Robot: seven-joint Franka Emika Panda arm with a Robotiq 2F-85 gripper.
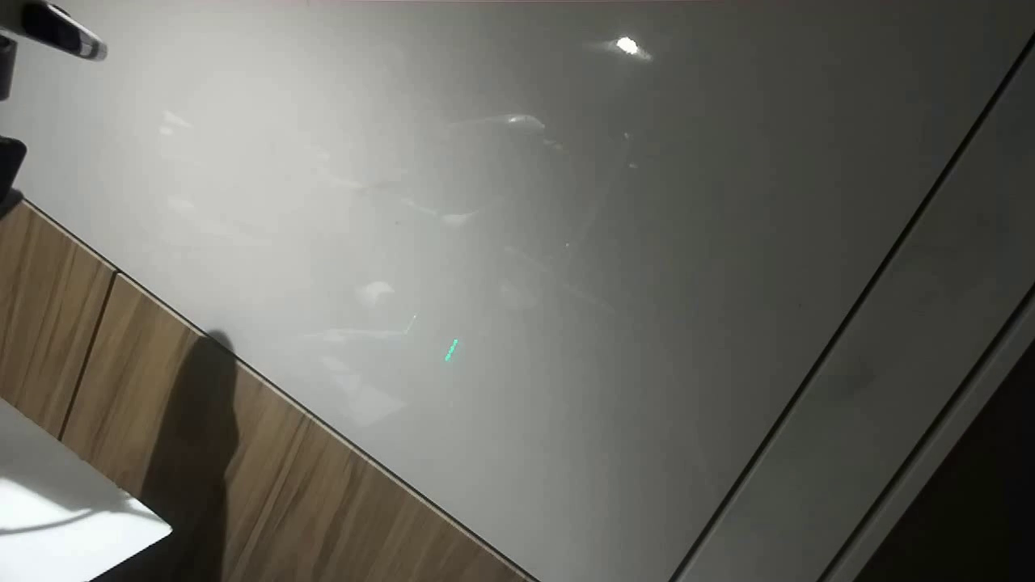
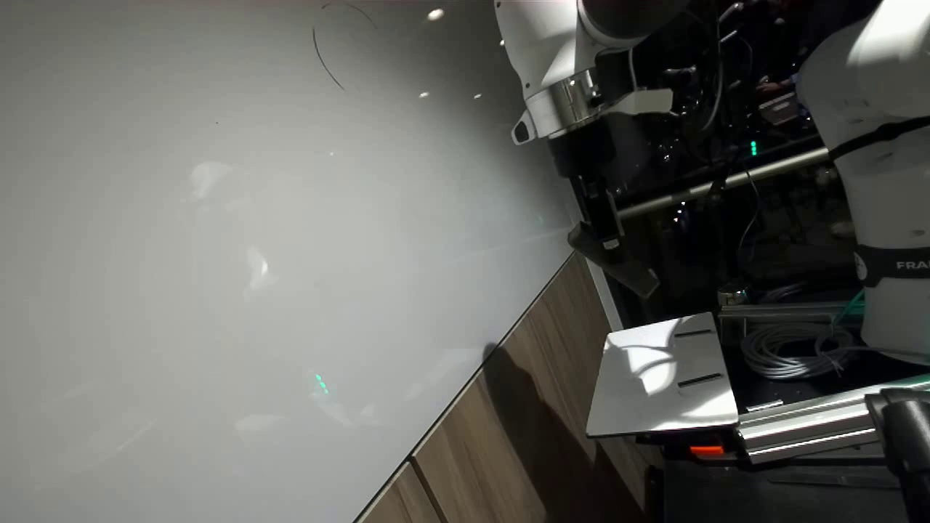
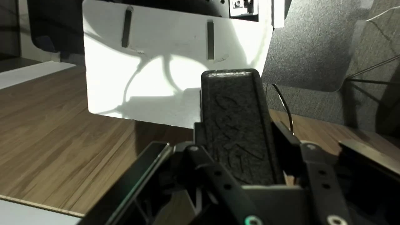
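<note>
A dark oblong block (image 3: 236, 112), probably an eraser, is held lengthwise in my gripper, which is shut with one finger on each side of it. Faint scribbled marks show on the block's face. In exterior view 2 the block (image 2: 632, 270) hangs tilted beneath the gripper (image 2: 606, 234), near the edge of a glossy white board (image 2: 261, 218). Thin dark curved strokes (image 2: 324, 59) are on the upper part of that board. Exterior view 1 shows only pieces of the arm (image 1: 63, 31) at the upper left edge; the fingertips cannot be made out there.
A white plate with two slots (image 2: 649, 410) stands beyond the wood-grain strip (image 2: 471, 431) along the board's edge. Coiled cable (image 2: 789, 353) lies by the arm's base. The board's middle (image 1: 543, 291) is clear, with only glare and reflections on it.
</note>
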